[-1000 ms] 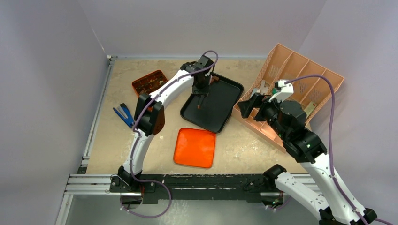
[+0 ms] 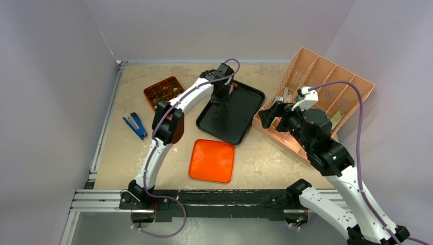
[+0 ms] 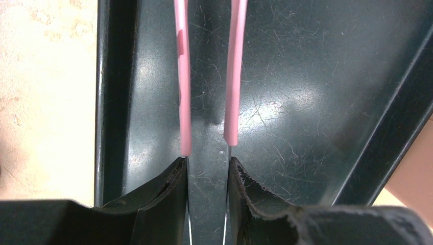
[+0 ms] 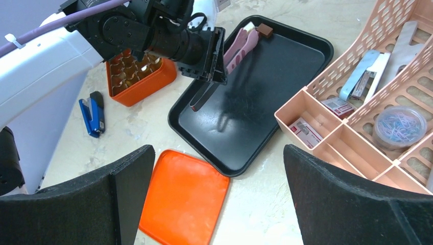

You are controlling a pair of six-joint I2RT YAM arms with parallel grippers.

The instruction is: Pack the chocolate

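My left gripper is shut on pink-tipped tongs (image 3: 233, 92), held over the black tray (image 2: 227, 122). In the right wrist view, a brown chocolate piece (image 4: 265, 30) lies at the tray's back, beside the pink tong ends. A red box (image 4: 148, 84) with wells holding what look like chocolates stands behind the left arm. My right gripper is open, raised at the right near the organiser, nothing between its fingers.
An orange tray (image 2: 211, 161) lies empty in front of the black tray. A blue stapler (image 2: 134, 126) is at the left. A peach organiser (image 2: 286, 143) with office items stands at the right. The front-left table is clear.
My left arm and gripper have shifted slightly to the right over the black tray with the tongs. The right arm has not moved.
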